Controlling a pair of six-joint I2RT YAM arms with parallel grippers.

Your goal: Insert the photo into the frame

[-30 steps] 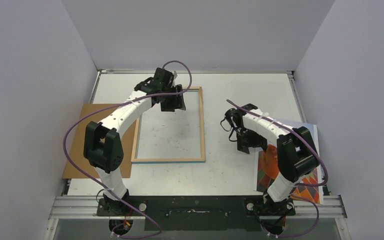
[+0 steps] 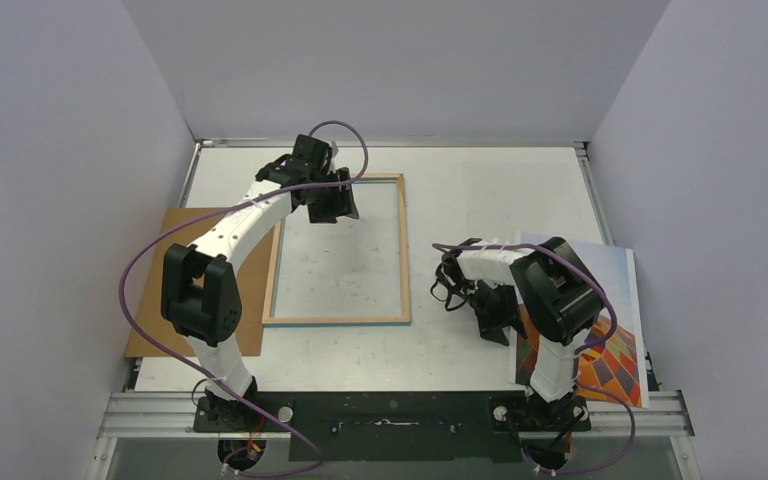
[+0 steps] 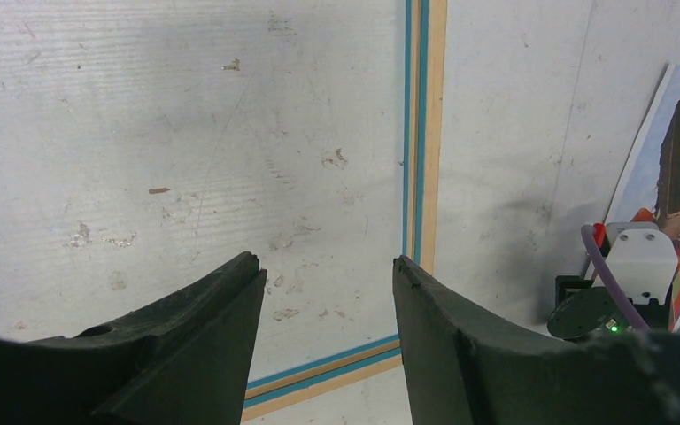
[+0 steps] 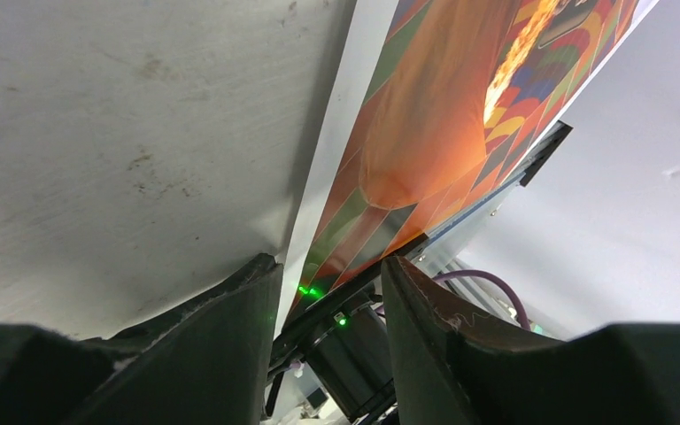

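The photo (image 2: 622,290), a balloon print with a white border, lies flat at the right of the table, partly under my right arm. My right gripper is part open over its left edge; the white border (image 4: 323,173) runs between the fingers in the right wrist view, and whether they touch it I cannot tell. The wooden frame (image 2: 406,250) lies left of centre, bare table inside it. Above its upper part my left gripper (image 2: 338,220) hangs open, nothing between its fingers.
A brown board (image 2: 155,300) lies at the left, beside and partly behind the frame's left side. White table (image 2: 460,360) is clear between frame and photo. Grey walls close off the back and both sides.
My right gripper has come down toward the front edge of the table, along the photo's left edge. The left gripper has shifted slightly left. Photo and frame look nearly unmoved.
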